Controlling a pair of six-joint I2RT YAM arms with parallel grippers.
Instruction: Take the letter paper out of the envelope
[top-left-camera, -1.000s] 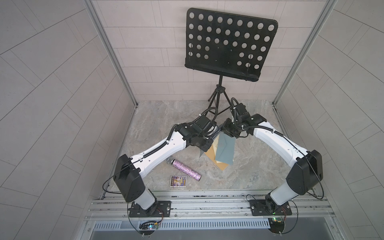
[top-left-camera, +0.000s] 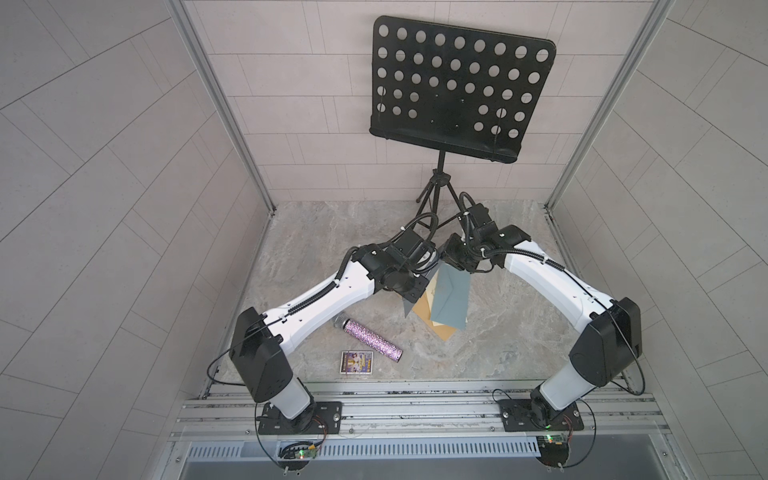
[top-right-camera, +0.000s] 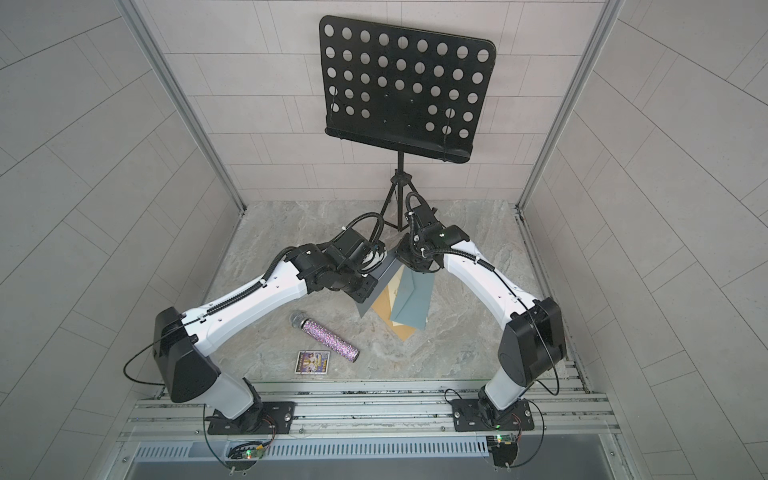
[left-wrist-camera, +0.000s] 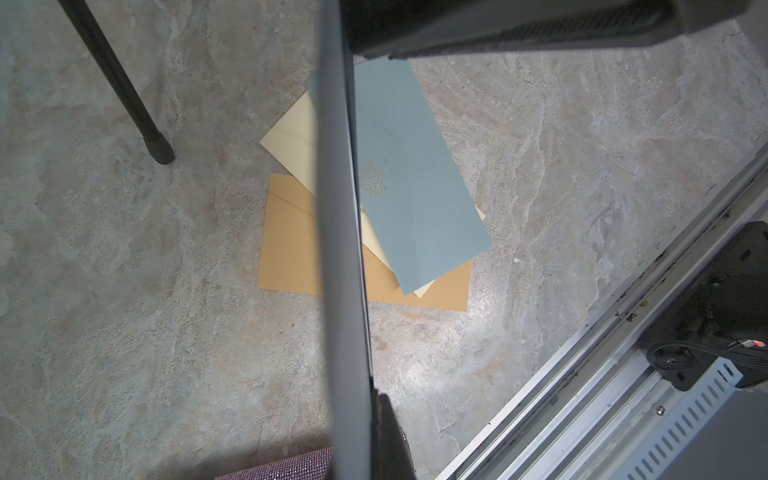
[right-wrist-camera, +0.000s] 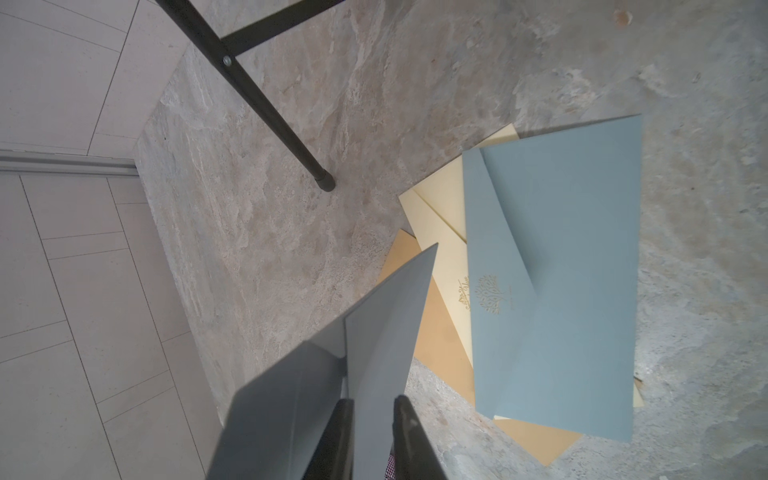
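Observation:
A dark grey envelope (right-wrist-camera: 272, 416) is held off the floor, tilted, its pointed flap (right-wrist-camera: 392, 320) standing open in the right wrist view. Edge-on, the same envelope (left-wrist-camera: 340, 240) runs down the middle of the left wrist view. My left gripper is shut on it at the bottom of that view, one finger partly hidden by the envelope. In the right wrist view the fingers of my right gripper stand apart, the flap showing in the gap; whether they touch it I cannot tell. No letter paper can be made out inside.
On the floor lie a blue-grey envelope (right-wrist-camera: 576, 280), a cream one (right-wrist-camera: 436, 232) and an orange one (right-wrist-camera: 444, 336), overlapping. A glittery pink microphone (top-left-camera: 373, 340) and a small card (top-left-camera: 356, 362) lie front left. Behind stands a black music stand (top-left-camera: 456, 88).
In the top left view the right gripper has shifted slightly left towards the held envelope. The grey envelope has turned a little, showing more of its face. The left arm looks nearly still.

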